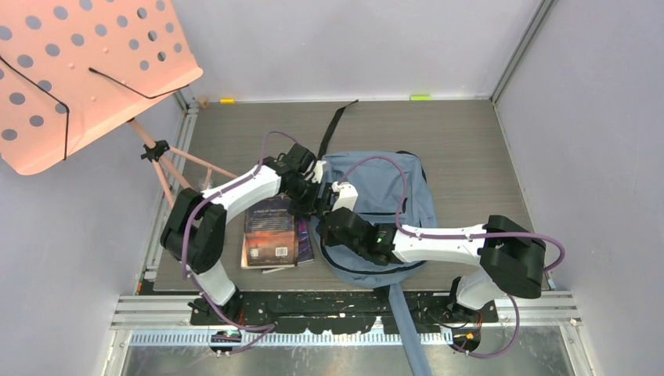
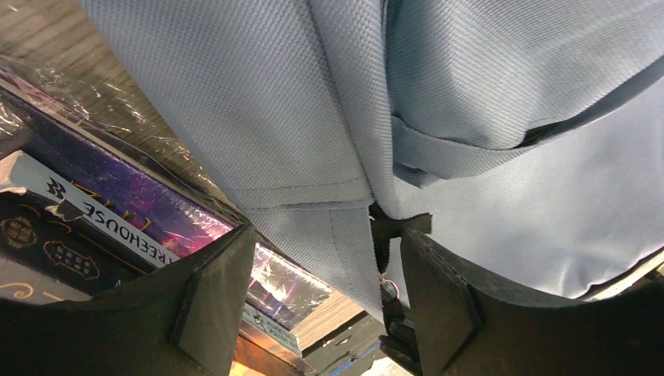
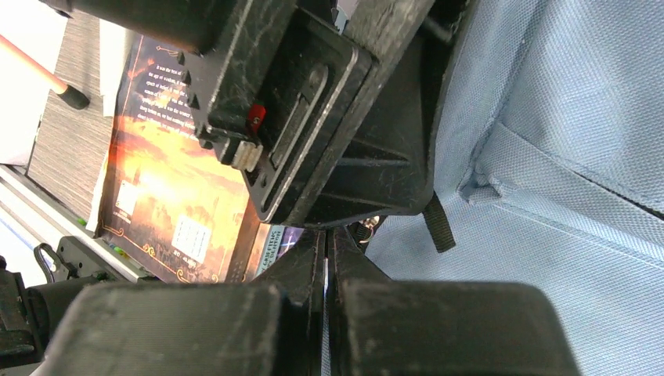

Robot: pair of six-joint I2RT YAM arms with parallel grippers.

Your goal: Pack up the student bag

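Note:
The light blue bag (image 1: 376, 180) lies in mid-table, books (image 1: 269, 231) stacked left of it. My left gripper stands open over the bag's fabric edge (image 2: 305, 157), which runs between its fingers; a black strap and metal zipper pull (image 2: 389, 286) show below. My right gripper is shut at the bag's left side, near the zipper pull (image 3: 364, 230) and black tab (image 3: 438, 227); what it grips is hidden. The left arm's black housing fills the upper middle of the right wrist view.
A pink perforated board (image 1: 86, 70) on a stand occupies the upper left. Both grippers are crowded together at the bag's left edge. The table's back and right (image 1: 470, 141) are otherwise clear.

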